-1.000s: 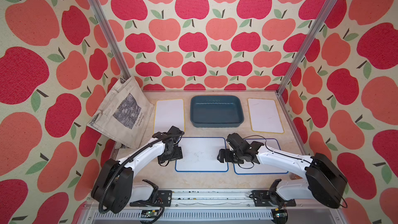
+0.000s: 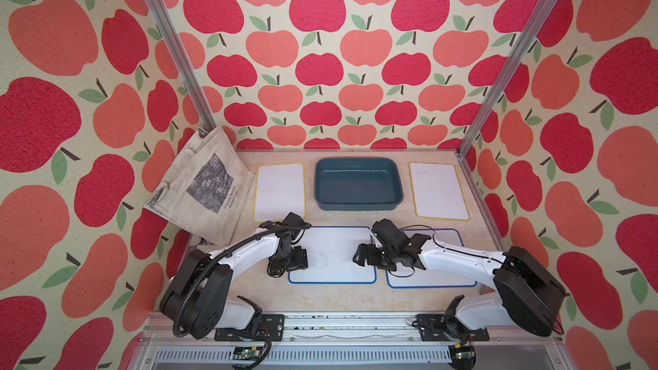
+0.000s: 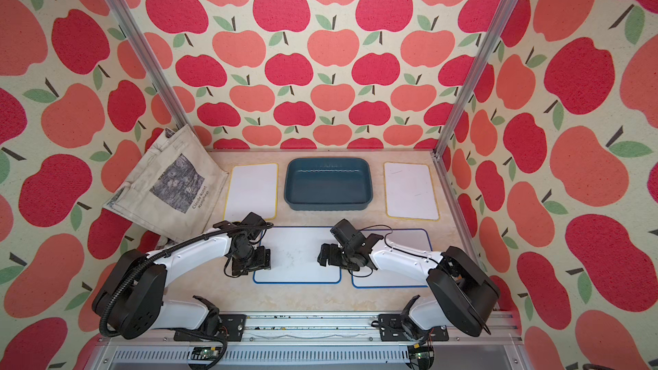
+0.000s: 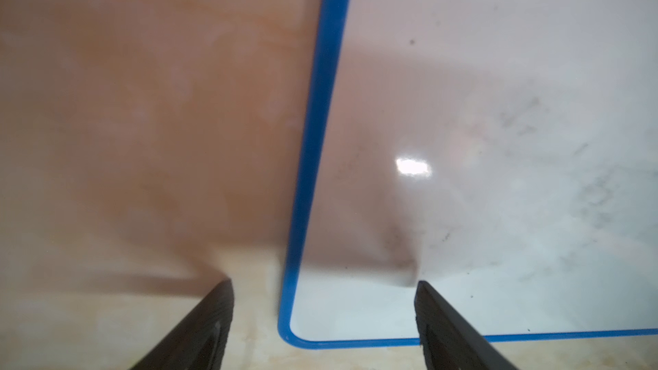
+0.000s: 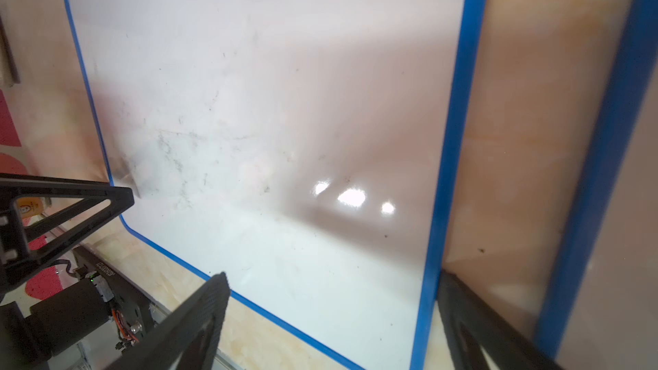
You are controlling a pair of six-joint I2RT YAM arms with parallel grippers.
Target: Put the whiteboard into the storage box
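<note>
In the top left view a blue-rimmed whiteboard point(image 2: 332, 255) lies flat at the middle front of the table, and behind it is the dark teal storage box point(image 2: 357, 188), which is empty. My left gripper is open over the board's left edge, whose blue rim point(image 4: 312, 144) runs between the fingers. At the right edge, my right gripper is also open, low over the board. Its right-hand finger point(image 5: 466, 322) appears to touch the blue rim point(image 5: 449, 144). Nothing is clasped in either gripper.
A second blue-rimmed board point(image 2: 438, 279) lies close on the right, partly under my right arm. Yellow-rimmed boards flank the box, one on the left point(image 2: 280, 188) and one on the right point(image 2: 438, 190). A canvas bag point(image 2: 205, 185) leans at the left.
My left gripper has come right and lower, to the board's left edge. The right gripper has shifted slightly left, and the middle board sits a touch further left.
</note>
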